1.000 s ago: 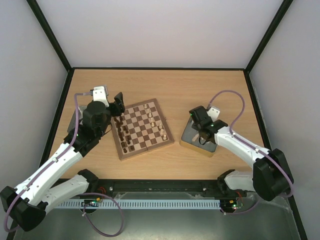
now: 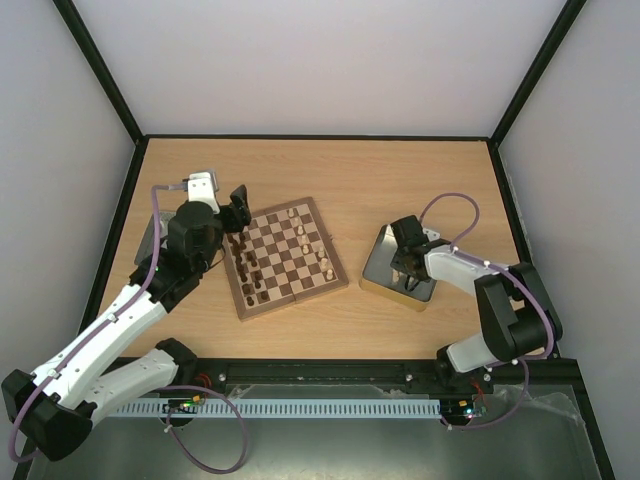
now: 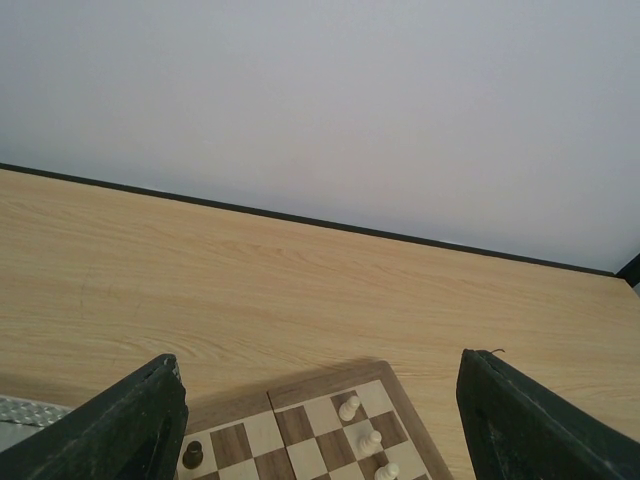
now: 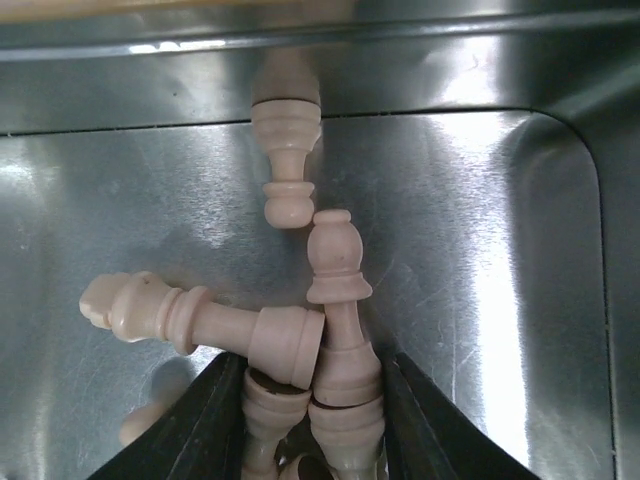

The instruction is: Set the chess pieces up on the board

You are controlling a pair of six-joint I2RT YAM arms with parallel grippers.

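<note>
The chessboard [image 2: 285, 255] has dark pieces along its left and white pieces along its right; in the left wrist view a few white pieces [image 3: 369, 439] show. My left gripper [image 2: 238, 205] hangs above the board's upper-left area, open and empty. My right gripper is down inside the metal tray [image 2: 380, 275], its fingers either side of several white pieces lying on their sides, including a white piece [image 4: 340, 300] and another piece [image 4: 200, 318] lying crosswise. Whether it grips any of them is unclear.
A grey container stands behind the left arm at the board's left, partly hidden. The table [image 2: 400, 170] is clear behind the board and tray. The tray's walls [image 4: 420, 70] surround the right gripper.
The right arm's forearm and elbow have shifted left and back, with the gripper going down into the tray. The left arm and board look unchanged.
</note>
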